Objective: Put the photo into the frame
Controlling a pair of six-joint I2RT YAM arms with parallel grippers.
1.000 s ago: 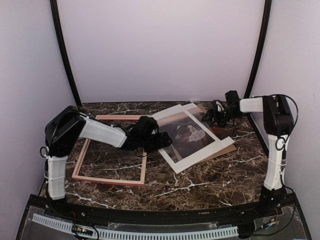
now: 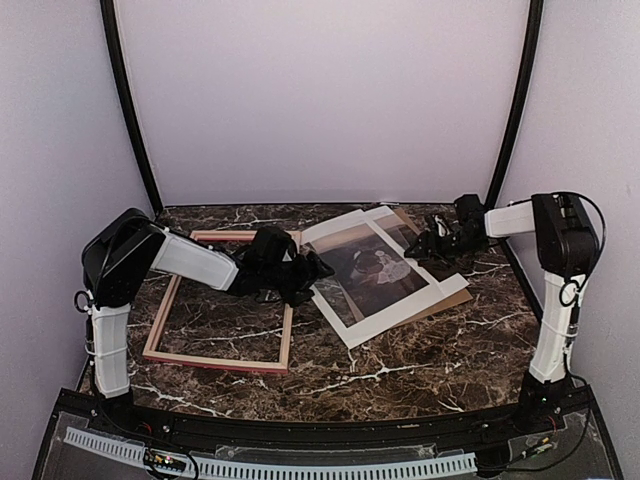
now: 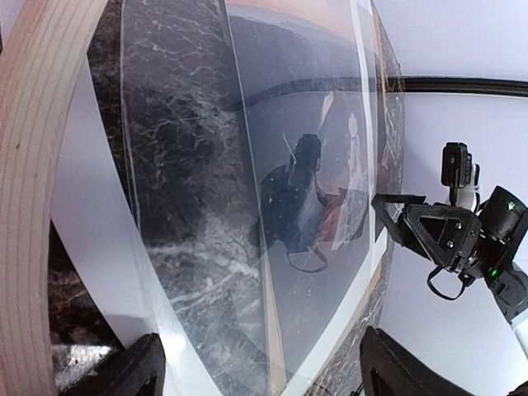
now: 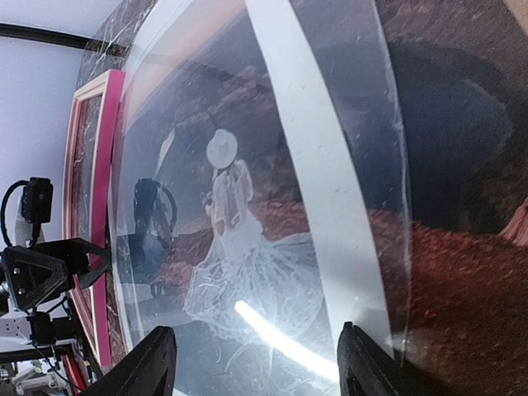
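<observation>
The photo, a dark print with a pale figure in a wide dress [image 2: 385, 268], shows within a white border at the middle of the table in the top view. A glossy clear sheet [image 3: 194, 190] appears in the left wrist view, with the white border beneath. Left of this stack lies the empty wooden frame [image 2: 215, 362], pink on its outer side. My left gripper [image 2: 316, 281] is open at the stack's left edge, beside the frame's right bar. At the stack's far right edge, my right gripper [image 2: 415, 247] stands open. Whether either touches a sheet is hidden.
A brown board [image 2: 455, 301] sticks out under the white border at the right. Glare crosses the sheets in the right wrist view. Bare dark marble tabletop [image 2: 400, 385] lies in front of the stack; walls close in both sides.
My left gripper has drawn back a little to the left, toward the frame's bar. The right one has shifted slightly rightward and nearer the front. Sheets and frame look unmoved.
</observation>
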